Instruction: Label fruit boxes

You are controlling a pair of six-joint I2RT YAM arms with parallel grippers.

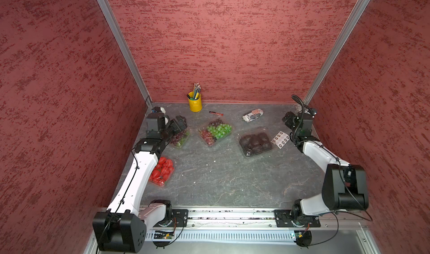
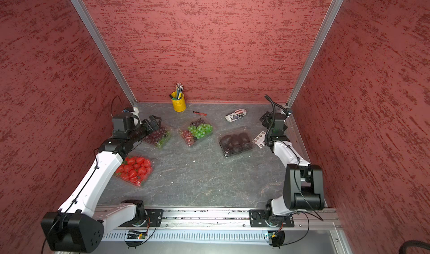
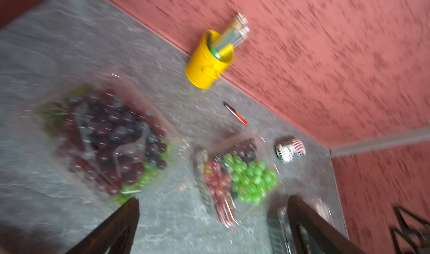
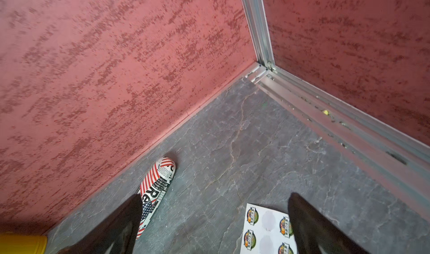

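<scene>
Clear boxes of fruit stand across the table: red tomatoes (image 2: 134,169) at the left front, dark grapes (image 3: 112,137) behind them, mixed grapes (image 1: 216,131) near the middle, and dark round fruit (image 1: 255,143) right of centre. A white sheet of round stickers (image 4: 268,230) lies at the right, beside the dark fruit. Over the dark grape box hovers my left gripper, open and empty, its fingers wide apart. My right gripper is also open and empty, above the table just behind and right of the sticker sheet.
A yellow pot of pencils (image 1: 195,102) stands at the back wall. A red pen (image 1: 216,113) and a patterned case (image 1: 252,115) lie along the back. Bare table (image 1: 215,178) stretches across the front middle.
</scene>
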